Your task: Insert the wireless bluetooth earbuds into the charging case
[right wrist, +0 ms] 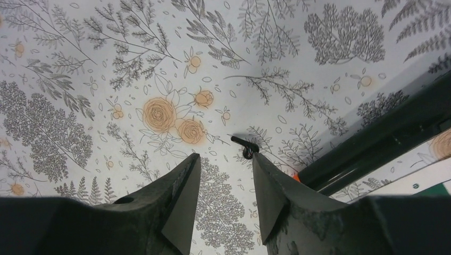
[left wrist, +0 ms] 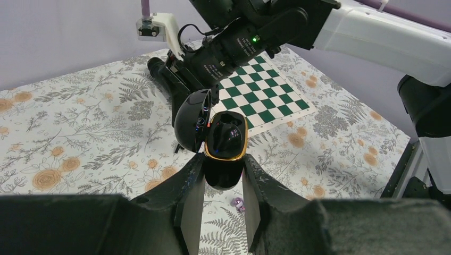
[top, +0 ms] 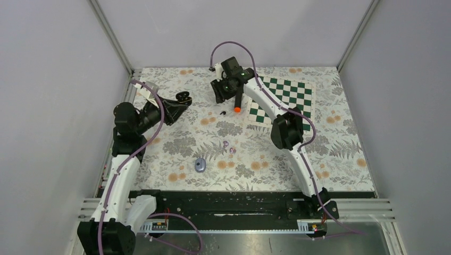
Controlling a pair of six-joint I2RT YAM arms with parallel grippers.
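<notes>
The glossy black charging case [left wrist: 223,141], with a gold-toned rim and its lid [left wrist: 190,119] raised, is held by my left gripper, whose fingers are shut on its base. Inside the case shows a rounded black shape; I cannot tell whether it is an earbud or an empty slot. On the patterned cloth lies a small black earbud [right wrist: 247,147], also seen in the top view [top: 223,112]. Above the cloth, my right gripper stands part open with nothing between its fingers. In its wrist view the earbud appears just beyond the right fingertip.
A black cylinder with an orange end [top: 237,103] lies close to the earbud. Beside it is a green-and-white checkered board [top: 287,95]. A grey-blue mouse [top: 200,164] and small purple pieces [top: 232,150] are nearer the front. The front-right cloth is clear.
</notes>
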